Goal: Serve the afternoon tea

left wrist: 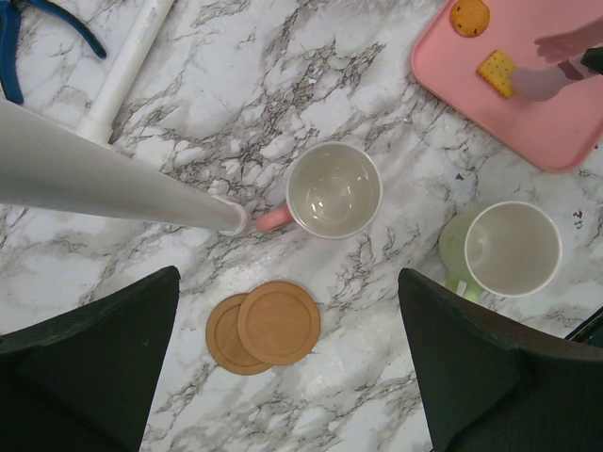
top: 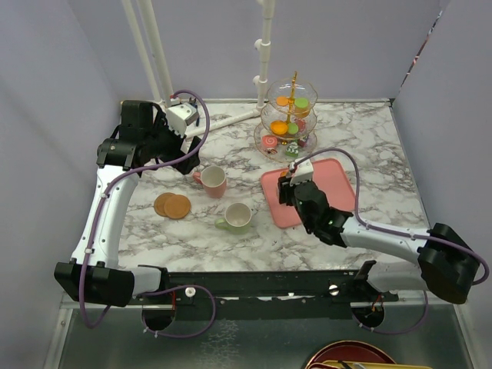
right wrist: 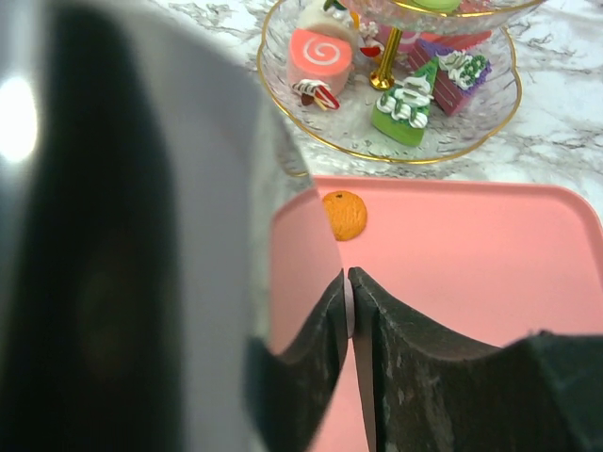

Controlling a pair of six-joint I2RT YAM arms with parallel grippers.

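In the top view my right gripper [top: 286, 189] is over the pink tray [top: 332, 171]. It is shut on shiny metal tongs [right wrist: 300, 250], blurred and close to the right wrist camera. In the left wrist view the tongs' two tips [left wrist: 541, 84] are spread apart, one beside a square yellow cracker [left wrist: 497, 72]. Whether they touch cannot be told. A round cookie [left wrist: 469, 17] rests farther back on the tray. My left gripper stands open and empty, above and behind two brown coasters [top: 177, 206]. A pink-handled cup [left wrist: 334, 190] and a green cup [left wrist: 513, 249] stand upright and empty.
Behind the tray rises a tiered glass stand [top: 287, 151] with cakes and macarons. White pipes [top: 264, 58] reach the table at the back, near blue-handled pliers [left wrist: 9, 52]. Bare marble lies in front of the cups.
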